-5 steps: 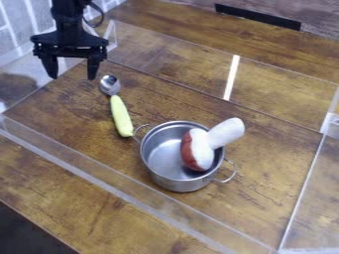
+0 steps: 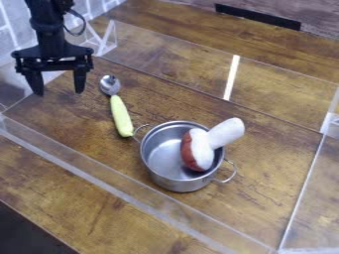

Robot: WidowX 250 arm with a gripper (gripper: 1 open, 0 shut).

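My black gripper (image 2: pixel 55 75) is at the upper left over the wooden table, its fingers apart with nothing visible between them. To its right lie a small silver spoon-like object (image 2: pixel 110 85) and, below that, a long pale yellow-green item (image 2: pixel 121 115). At the lower middle stands a steel pot (image 2: pixel 169 166) with two handles, holding a red-and-white mushroom-like object (image 2: pixel 199 149) with a white stem (image 2: pixel 223 133) that sticks out over its rim.
Clear panels border the wooden table (image 2: pixel 265 79) at the left and right. The right and upper parts of the table are largely free, apart from a white strip (image 2: pixel 233 75).
My gripper moved lower and left toward the edge. The pot and the items on the table have not moved.
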